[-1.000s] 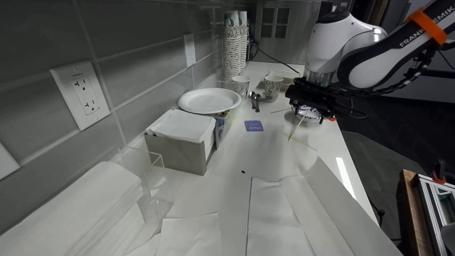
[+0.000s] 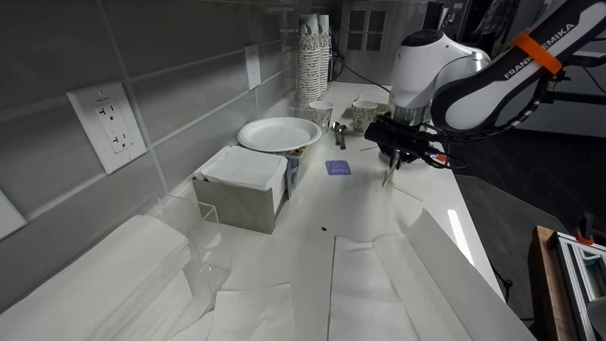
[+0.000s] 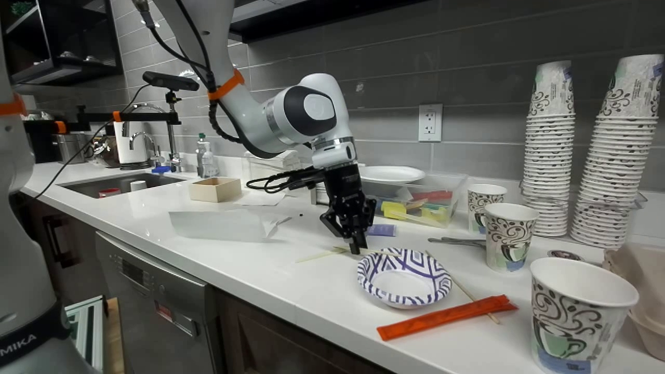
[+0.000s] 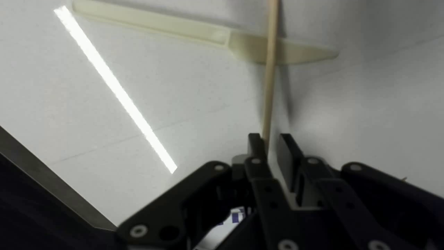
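My gripper is just above the counter, fingers partly apart. A thin wooden stick (image 4: 270,79) runs in between the fingertips, close to the left finger (image 4: 254,143), with a gap left on the other side. The stick's far end crosses over the blade of a pale plastic knife (image 4: 166,24) on the counter. In exterior view 2 the gripper (image 3: 357,246) stands beside a blue-and-white patterned bowl (image 3: 368,277), and the stick (image 3: 387,252) reaches the bowl's rim. Exterior view 1 shows the gripper (image 2: 394,161) near the knife (image 2: 407,192), with the bowl mostly hidden behind it.
An orange-red packet (image 3: 446,317) and another stick (image 3: 464,289) lie near the bowl. Paper cups (image 3: 511,234) stand to the right. A purple packet (image 2: 338,167) lies toward the wall, and a sheet of folded paper (image 2: 432,267) occupies the near counter.
The arm has come lower and to the left in exterior view 1, bringing the gripper down around the stick. The bowl, visible earlier, is now mostly covered. The knife has not visibly moved.
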